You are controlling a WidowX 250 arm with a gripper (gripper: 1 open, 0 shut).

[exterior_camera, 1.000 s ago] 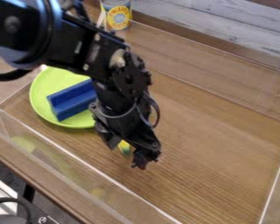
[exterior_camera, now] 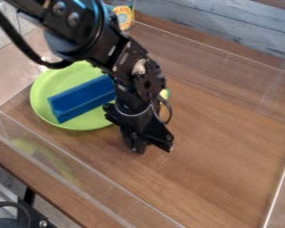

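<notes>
The black gripper (exterior_camera: 142,135) is low over the wooden table, just right of a green plate (exterior_camera: 54,85), with its fingers pointing down near the plate's front right edge. A blue block (exterior_camera: 76,98) lies on the plate. Whatever is between or under the fingers is hidden by the gripper, and I cannot tell exactly how far apart they are. A small bit of yellow-green shows behind the gripper's right side.
A can with a yellow label (exterior_camera: 124,16) stands at the back, partly behind the arm. The wooden table (exterior_camera: 223,134) is clear to the right, with a pale wall behind it.
The gripper has moved slightly away from the plate, and its fingers look closer together. The small yellow-green thing seen between the fingers earlier is no longer seen there.
</notes>
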